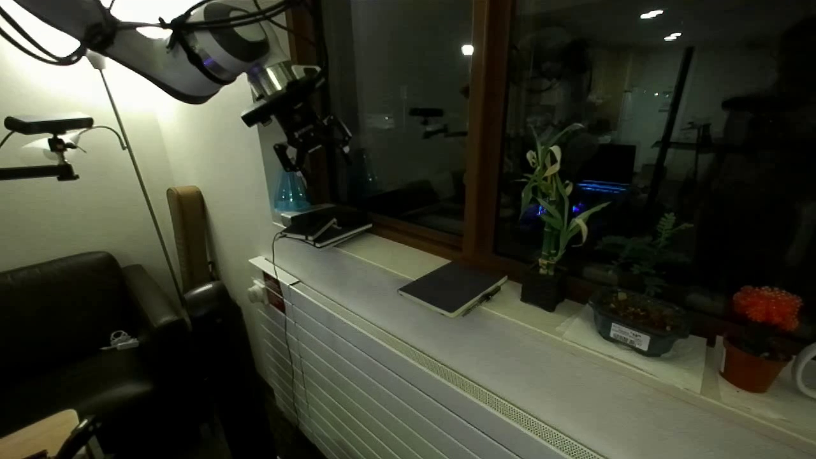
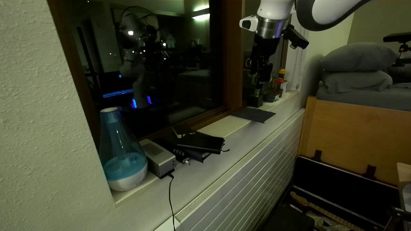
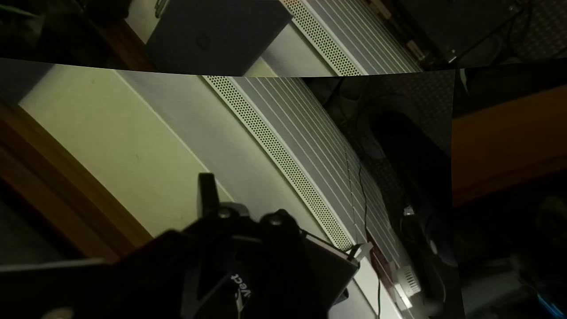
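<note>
In exterior view 1 my gripper [image 1: 318, 155] hangs above the far end of the windowsill, its fingers spread with nothing visible between them. Below it lie a stack of black notebooks [image 1: 336, 227] and, partly hidden behind the fingers, a blue cone-shaped humidifier [image 1: 291, 192]. Exterior view 2 has the gripper [image 2: 262, 75] as a dark shape high over the sill, clear of the black notebook stack [image 2: 202, 142]. One finger [image 3: 207, 192] stands up in the wrist view, over bare sill. A flat dark notebook [image 1: 452, 287] lies mid-sill, apart from the gripper.
A bamboo plant [image 1: 551, 222], a planter [image 1: 639, 321] and a red cactus [image 1: 765, 306] line the sill's near end. A grey box [image 2: 158, 157] sits beside the humidifier. The window frame [image 1: 483, 153] borders one side. Bare sill [image 1: 375, 264] separates the notebooks.
</note>
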